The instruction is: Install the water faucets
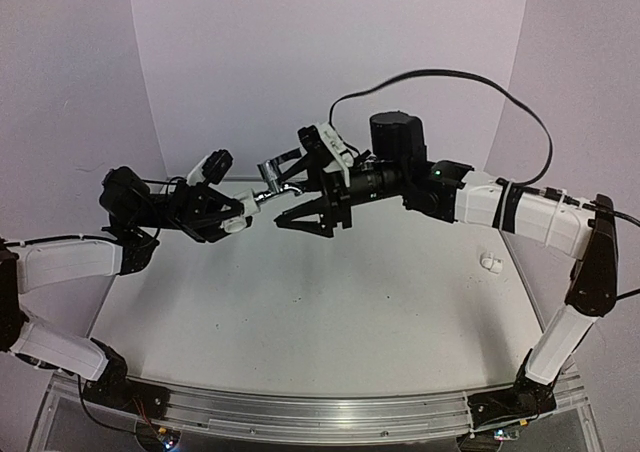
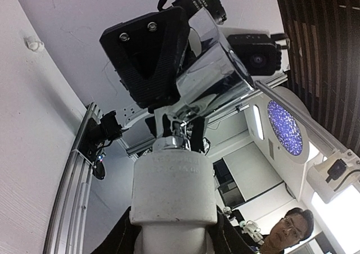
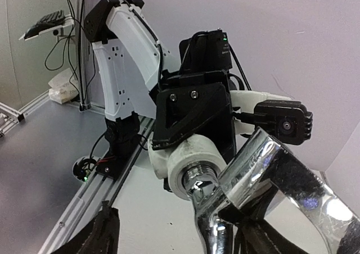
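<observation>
My left gripper (image 1: 238, 215) is shut on a white pipe fitting (image 2: 173, 186), with a finger on either side of it. A chrome faucet (image 1: 272, 177) meets the fitting's open end. Seen from the right wrist, the faucet's chrome neck (image 3: 199, 178) enters the white fitting's round mouth (image 3: 191, 153); how deep it sits cannot be told. My right gripper (image 1: 286, 202) stands open at the faucet, its fingers (image 3: 104, 231) spread wide. The faucet lies close to one finger, and whether they touch is unclear. The faucet's shiny handle (image 3: 298, 192) fills the lower right there.
A second white fitting (image 1: 491, 262) lies on the table at the right. The white tabletop (image 1: 300, 322) is otherwise bare below the arms. A metal rail (image 1: 320, 412) runs along the front edge. A black cable (image 1: 470, 74) loops above the right arm.
</observation>
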